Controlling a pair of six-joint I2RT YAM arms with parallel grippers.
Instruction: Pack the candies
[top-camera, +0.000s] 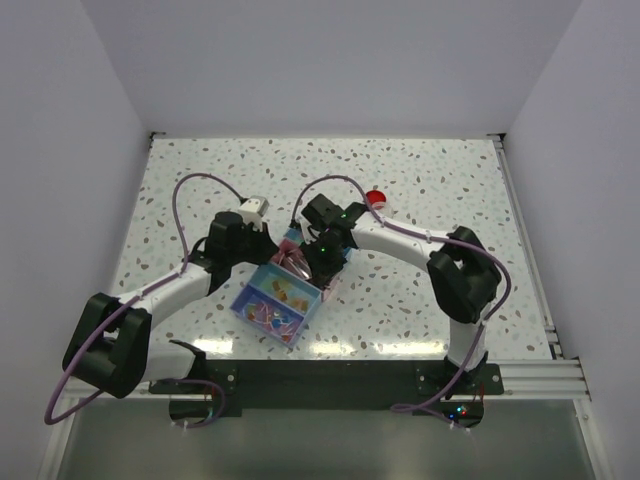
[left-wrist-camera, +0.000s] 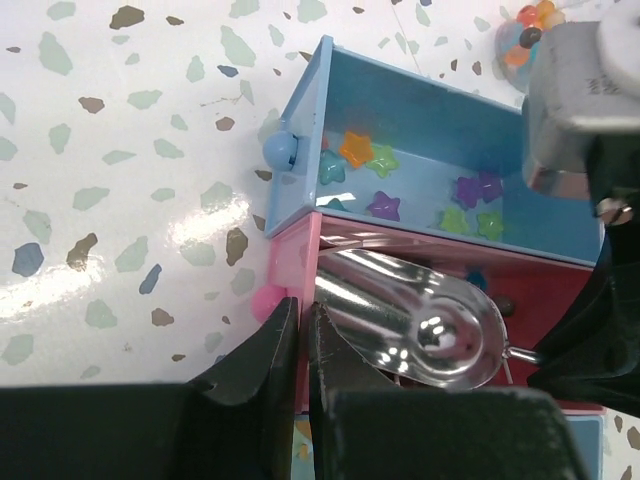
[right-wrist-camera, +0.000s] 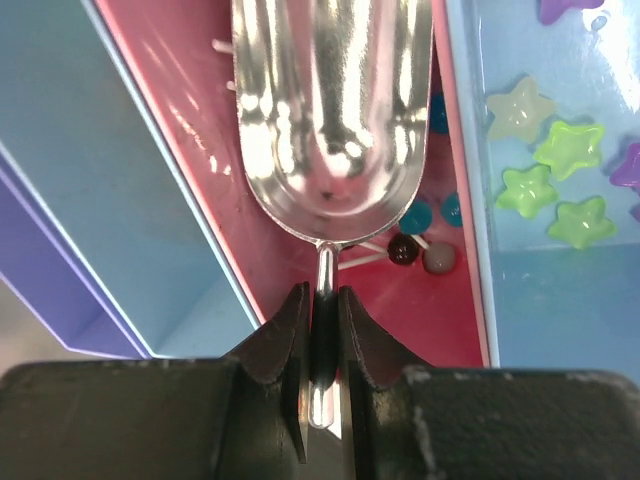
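My left gripper is shut on the end wall of the pink compartment (left-wrist-camera: 312, 245). Held by its thin handle, a shiny metal scoop (right-wrist-camera: 330, 120) lies in that compartment, my right gripper shut on the handle. Round brown and blue candies (right-wrist-camera: 403, 249) with white sticks show under and beside the scoop bowl; the bowl covers the rest. Star candies (right-wrist-camera: 569, 148) in green and purple lie in the blue compartment (left-wrist-camera: 430, 110) alongside. From above, orange candies (top-camera: 290, 293) sit in the light blue compartment and colourful pieces (top-camera: 272, 318) in the purple one.
A clear container of coloured balls (left-wrist-camera: 522, 45) stands beyond the blue compartment. The red round container (top-camera: 376, 198) is at the back, right of the boxes. Bare speckled table (top-camera: 440, 300) extends to the right, and the table's front edge runs below the boxes.
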